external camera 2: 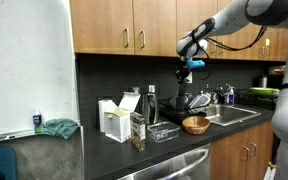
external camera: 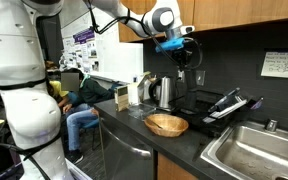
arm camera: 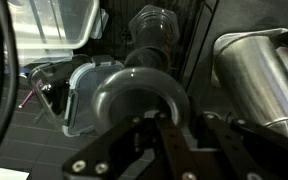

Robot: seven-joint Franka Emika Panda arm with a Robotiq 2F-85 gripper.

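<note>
High above the counter, my gripper [external camera 2: 187, 70] is shut on a dark bottle-like thing [arm camera: 142, 105]. In the wrist view its round, shiny end faces the camera, and its clear, faceted far end [arm camera: 153, 27] points away, toward the top of the picture. The fingers are plainly visible at the bottom there. In exterior view 1 the held thing [external camera: 181, 61] is small and hard to make out against the dark wall. It is clear of the counter.
A brown bowl [external camera: 167, 125] sits near the counter's front edge. The metal kettle [external camera: 166, 92] and a dish rack [external camera: 219, 108] stand behind it, with the sink [external camera: 254, 150] to the right. Wooden cabinets [external camera 2: 149, 28] hang close to the arm.
</note>
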